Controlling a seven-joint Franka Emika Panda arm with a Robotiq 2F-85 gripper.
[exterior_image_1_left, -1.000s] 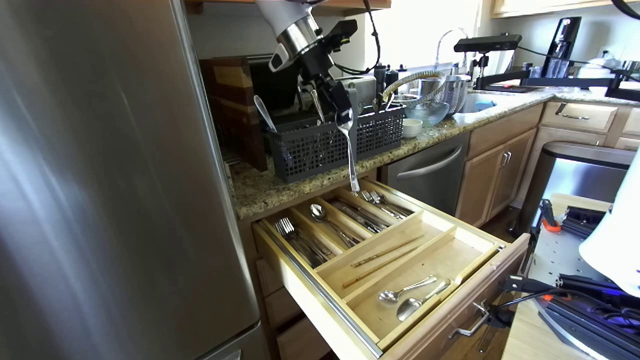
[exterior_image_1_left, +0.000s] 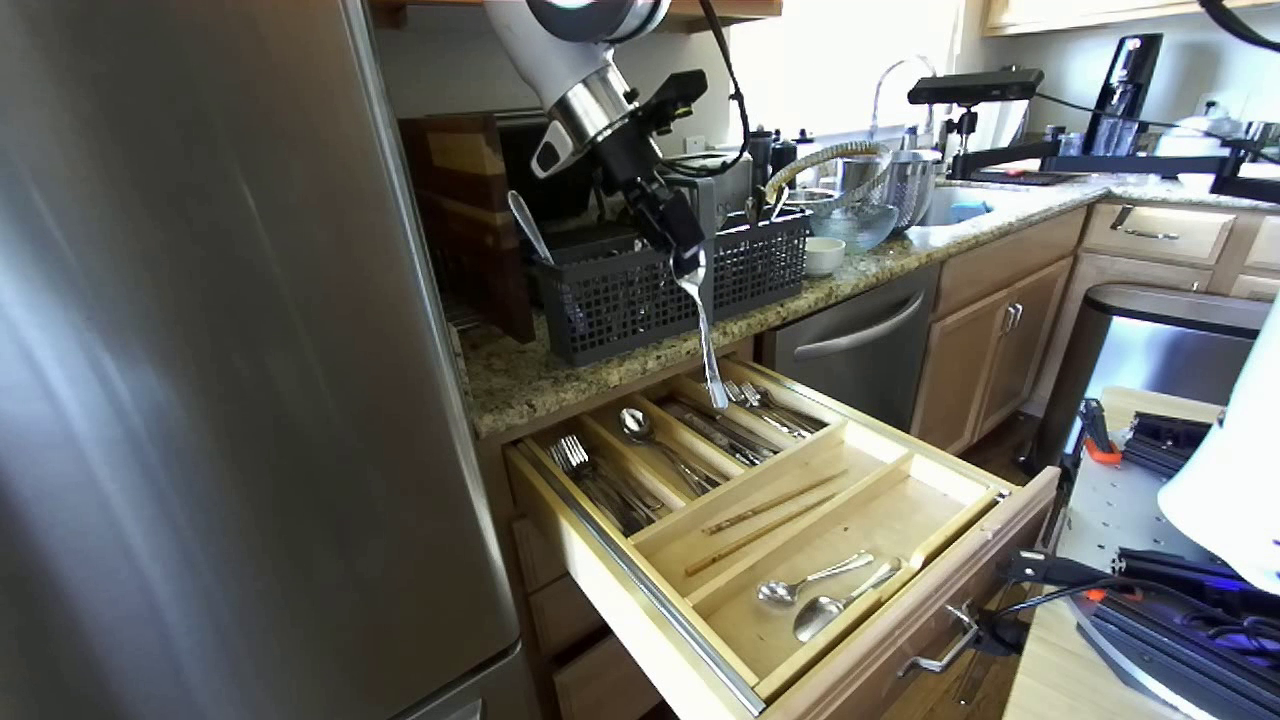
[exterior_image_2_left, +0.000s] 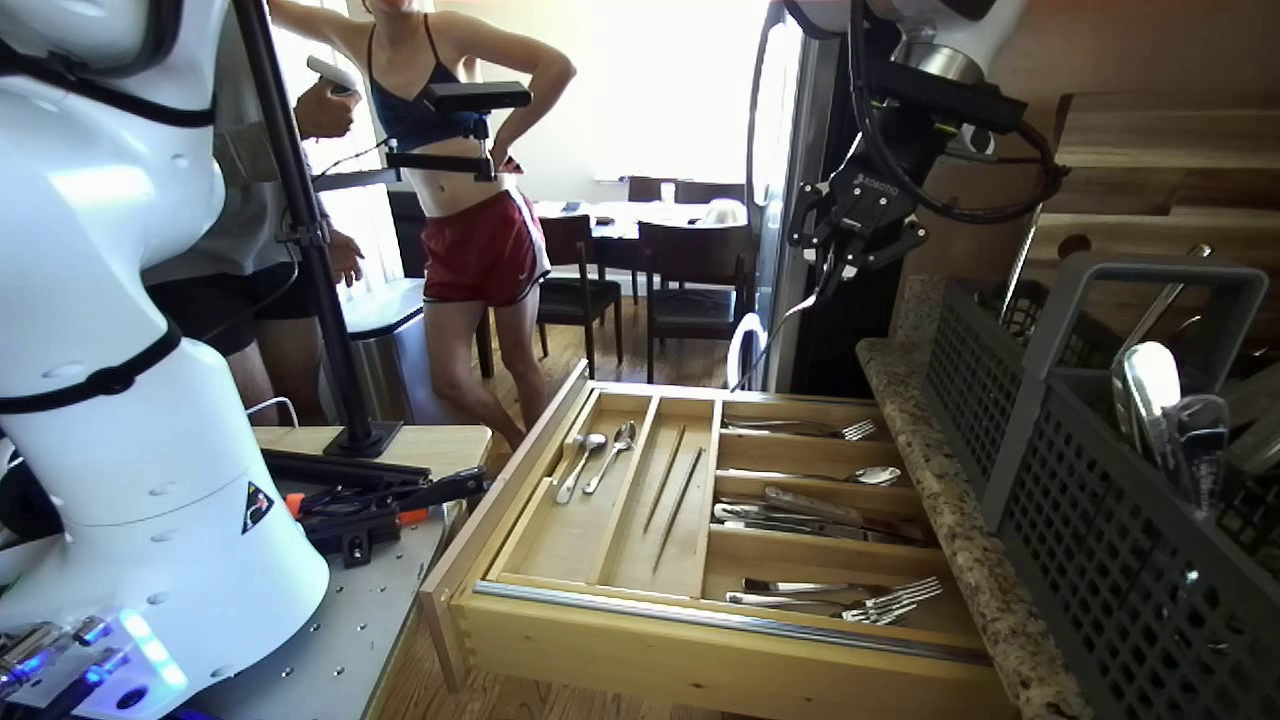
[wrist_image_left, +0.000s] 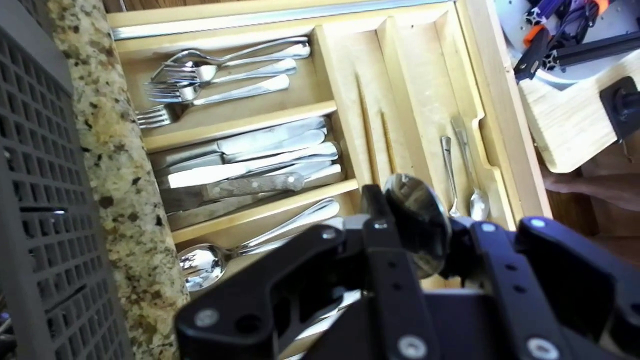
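Observation:
A metal spoon (exterior_image_1_left: 705, 330) hangs handle-down from my gripper (exterior_image_1_left: 687, 252), which is shut on it at the bowl end. Close up in the wrist view, the spoon's bowl (wrist_image_left: 418, 210) shows between the fingers. The handle end hangs over the back part of the open drawer (exterior_image_1_left: 1020, 494), by the exterior view from the fridge side. Inside the drawer, forks (wrist_image_left: 198, 75), knives (wrist_image_left: 252, 156) and large spoons (wrist_image_left: 204, 264) lie in separate back compartments. Two small spoons (exterior_image_1_left: 816, 594) lie in the front compartment, and two chopsticks (exterior_image_1_left: 768, 510) in the long one behind it.
A dark perforated cutlery basket (exterior_image_1_left: 618, 300) stands on the granite counter (exterior_image_1_left: 516, 384), just behind the drawer. The fridge (exterior_image_1_left: 240, 360) rises to the left. Thin wooden dividers split the drawer. People stand beyond the drawer in the second exterior view.
My gripper has come down slightly with the spoon still in it, and the spoon's handle end is lower over the drawer. The drawer's contents look the same.

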